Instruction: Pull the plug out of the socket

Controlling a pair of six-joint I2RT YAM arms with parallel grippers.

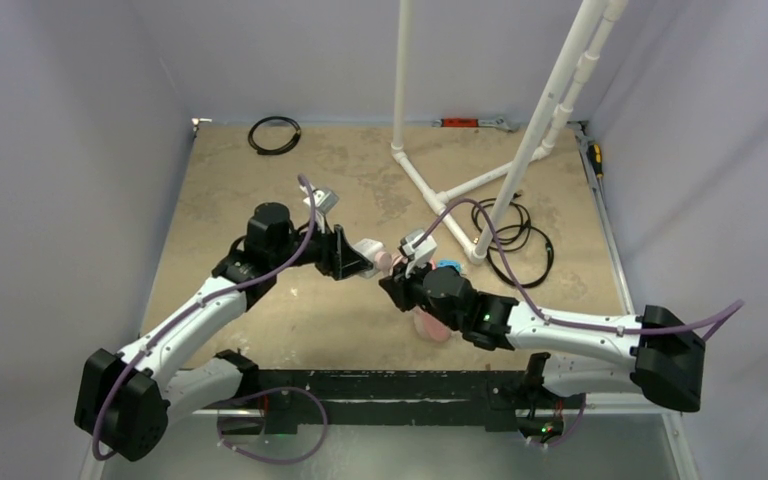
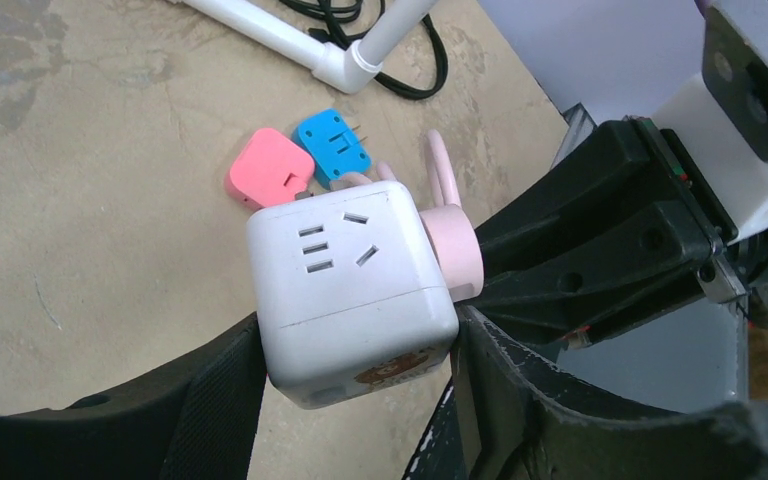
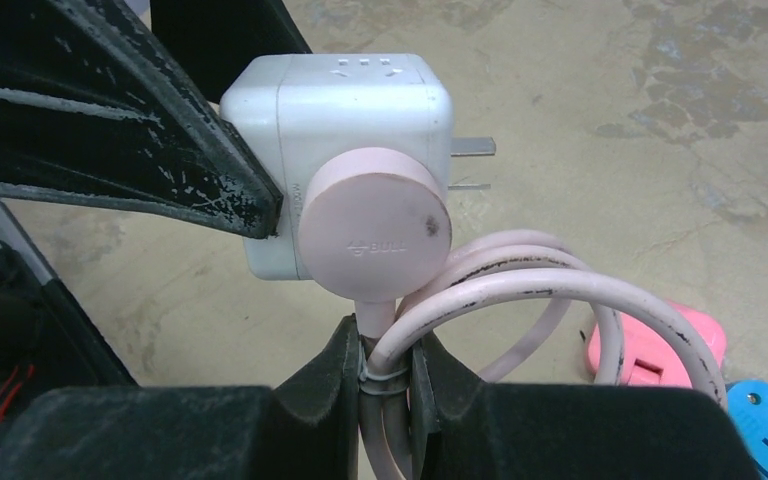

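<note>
A white cube socket [image 2: 345, 270] is held off the table, with my left gripper shut on its two opposite sides. Against one side of it sits the round pale pink plug [image 3: 374, 222], flush with the face; I see no gap between them. My right gripper is shut on the pink cable [image 3: 376, 318] just below the plug's body, where a tie binds the looped cord. In the top view the socket [image 1: 367, 249] and plug [image 1: 383, 261] lie between both grippers. The plug's pins are hidden.
A pink adapter [image 2: 270, 168] and a blue adapter [image 2: 332, 146] lie on the table below and behind. White pipes [image 1: 450, 212] stand at the back right, with a coiled black cable [image 1: 548, 262] by them. The table's left half is mostly bare.
</note>
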